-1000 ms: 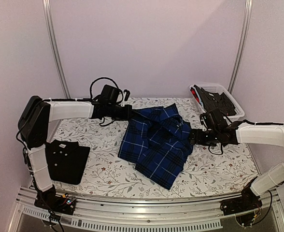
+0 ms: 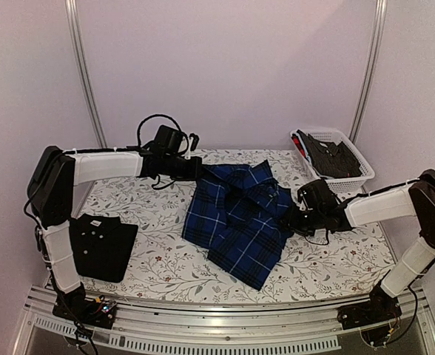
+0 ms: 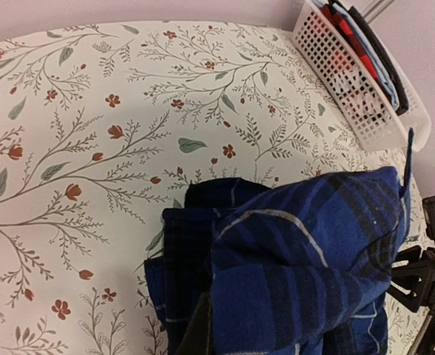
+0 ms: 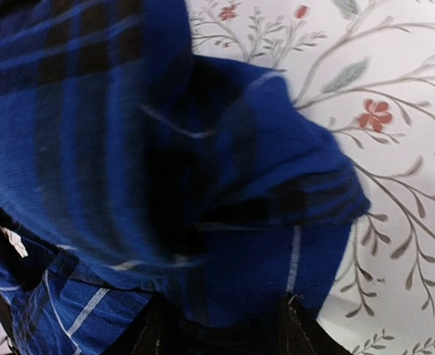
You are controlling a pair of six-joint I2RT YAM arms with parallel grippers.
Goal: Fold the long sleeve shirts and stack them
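A blue plaid shirt (image 2: 243,240) lies crumpled in the middle of the table. One raised fold of it stretches to my left gripper (image 2: 201,171), which is shut on the cloth; in the left wrist view the dark fingers (image 3: 198,331) show right against the fabric. At the shirt's right edge my right gripper (image 2: 290,220) is down low over the cloth. The right wrist view has its fingertips (image 4: 297,325) standing apart, with blue fabric below and between them. A folded black shirt (image 2: 103,248) rests at the left front.
A white basket (image 2: 362,176) at the back right holds several garments, with a dark one (image 2: 332,159) on top. Bare floral table surface (image 2: 154,270) lies between the black shirt and the blue one. Walls close in both sides.
My right gripper has moved left and slightly down, from beside the blue shirt's right edge onto it. The left arm and the shirt have hardly moved.
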